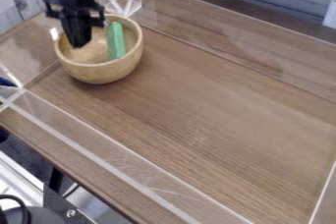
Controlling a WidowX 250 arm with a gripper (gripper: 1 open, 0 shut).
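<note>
A round tan bowl (96, 71) sits on the wooden table at the upper left. A green object (116, 39) stands inside it at the right side. The black gripper (74, 18) is over the bowl's back left part, blurred, with its lower end near the rim. Whether anything is between its fingers is too blurred to see, as is whether it is open or shut.
The wooden table (210, 120) is clear across the middle, right and front. Clear plastic strips run along its edges. Dark cables lie at the lower left, off the table's edge.
</note>
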